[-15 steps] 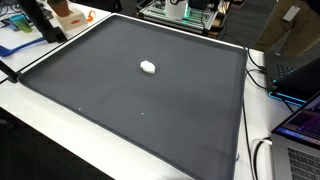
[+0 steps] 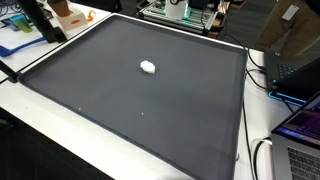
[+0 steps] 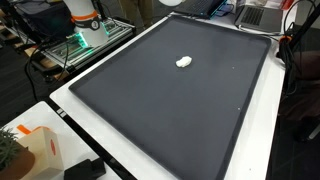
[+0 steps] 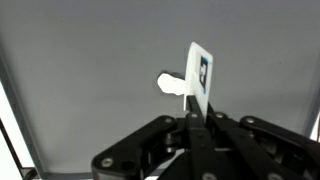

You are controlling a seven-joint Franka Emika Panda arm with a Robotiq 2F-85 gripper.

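In the wrist view my gripper is shut on a slim white object [image 4: 198,62] with a dark patch near its middle. This object points away from the fingers, over the grey surface. A small white lump, perhaps crumpled cloth [image 4: 170,83], lies just left of it in that view, partly hidden behind it. Both exterior views show the white lump [image 2: 148,67] alone on the dark grey tray [image 2: 150,105], toward its far half in the first and near its upper middle in the second [image 3: 184,62]. Neither exterior view shows the fingers.
Most of the tray is bare, with a raised rim and white table around it. A laptop [image 2: 300,158] and cables stand beyond the right edge. A plant pot [image 3: 15,160] and black items sit at the near left in exterior view 2.
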